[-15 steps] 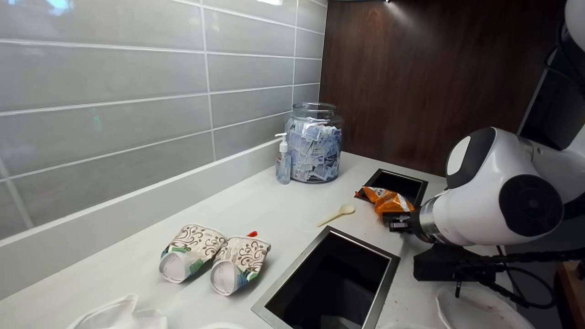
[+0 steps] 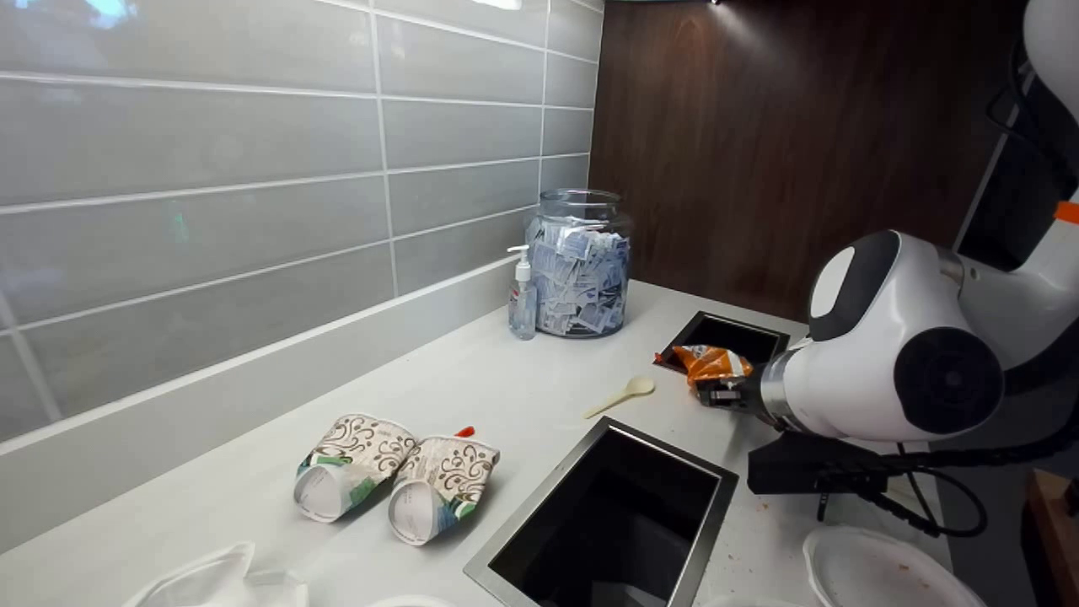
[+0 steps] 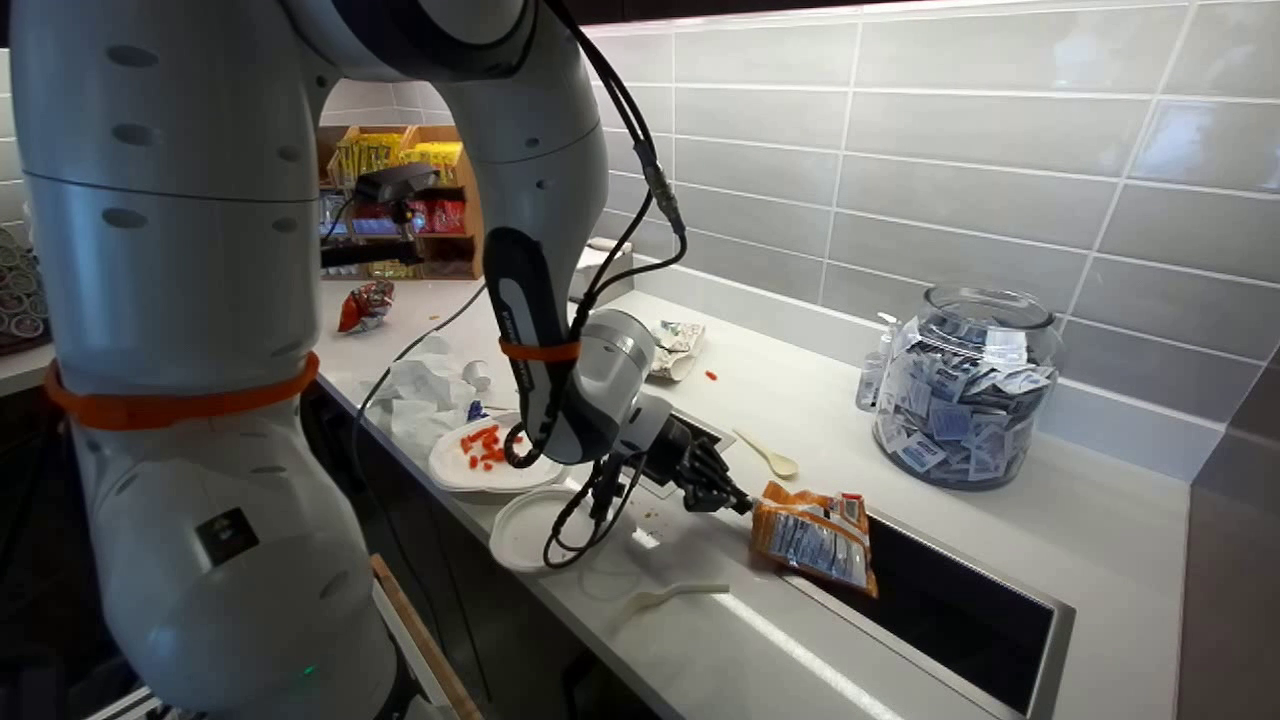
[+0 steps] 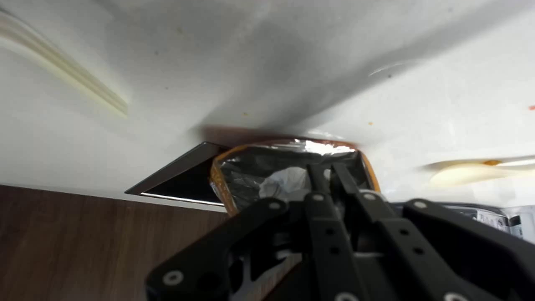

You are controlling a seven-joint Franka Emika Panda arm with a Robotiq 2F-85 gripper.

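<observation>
An orange foil snack bag (image 2: 712, 361) hangs from my gripper's tips at the far counter opening (image 2: 724, 330), partly over it. In the second exterior view the bag (image 3: 816, 546) sits tilted over that opening's left end. My gripper (image 3: 745, 503) is shut, its tips right by the bag's near edge. The wrist view looks at the bag's open mouth, silvery inside, with something whitish within; the bag's rim (image 4: 219, 185) shows around the shut gripper. Nothing thick shows between the fingers. The tips pinch the foil.
A pale spoon (image 3: 768, 456), a glass jar of packets (image 3: 969, 390) and a pump bottle (image 2: 522, 298) stand beyond the bag. Two patterned cups (image 2: 445, 480) lie near the second opening's frame (image 2: 668, 445). Plates (image 3: 534, 528) stand behind the gripper.
The gripper has moved slightly up and away, toward the far opening. The bag's near end has shifted and lifted with it, while its far red tip stays in nearly the same place.
</observation>
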